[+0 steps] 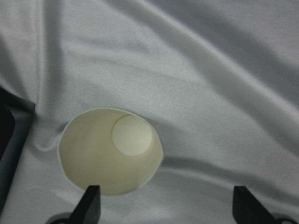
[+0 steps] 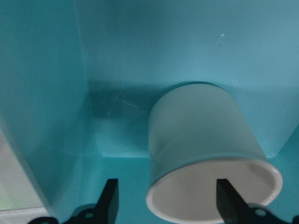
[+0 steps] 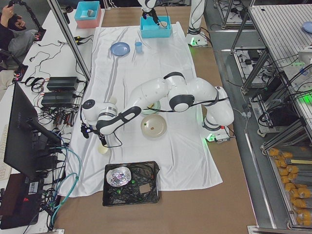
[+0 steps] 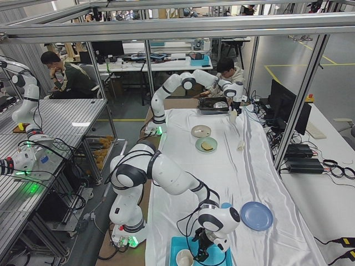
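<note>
My left gripper stands open over the white cloth, above a pale cream cup (image 1: 107, 158) that stands upright, seen in the left wrist view. My right gripper is open inside the cyan bin (image 2: 46, 93), at the rim of a cup (image 2: 201, 121) standing upright there, with a white inside. The bin also shows at the far end of the cloth in the camera left view.
A tan plate (image 3: 153, 126), green plate (image 4: 201, 143), blue plate (image 4: 256, 216) and small blue cup (image 3: 138, 47) are on the cloth. A black tray (image 3: 130, 195) sits at the near end. Much cloth is clear.
</note>
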